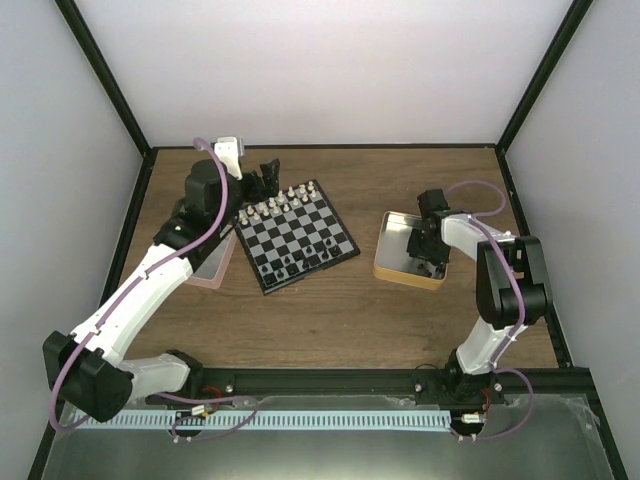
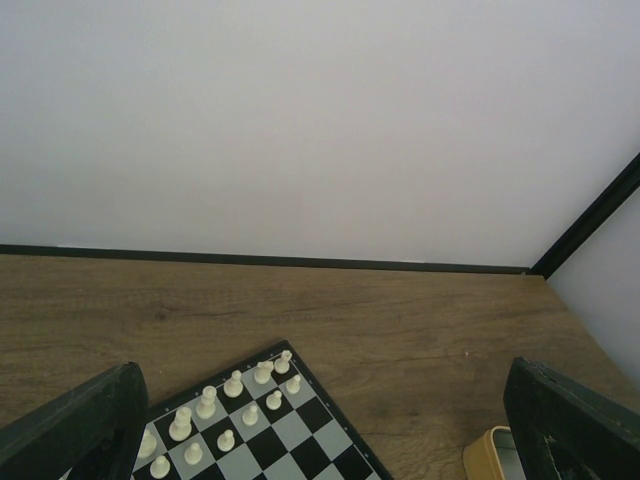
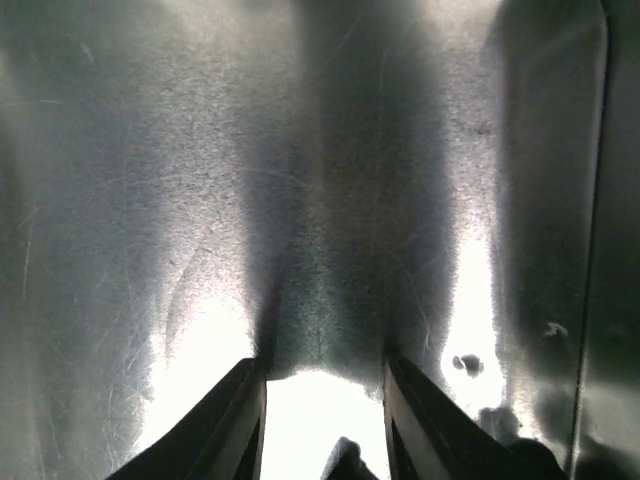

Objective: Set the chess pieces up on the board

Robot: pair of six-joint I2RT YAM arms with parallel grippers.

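Note:
The chessboard (image 1: 296, 236) holds white pieces along its back-left side and black pieces along its front-right side. My left gripper (image 1: 270, 176) is raised over the board's back left, open and empty; its wrist view shows white pieces (image 2: 180, 424). My right gripper (image 1: 428, 256) is down in the yellow box (image 1: 407, 279). In the right wrist view its fingers stand part open over the metal floor, with a dark piece (image 3: 348, 462) at the lower edge, partly hidden; whether it is between the fingers is unclear.
A pink tray (image 1: 208, 280) sits left of the board, partly hidden by the left arm. The table is clear in front of the board and between board and yellow box.

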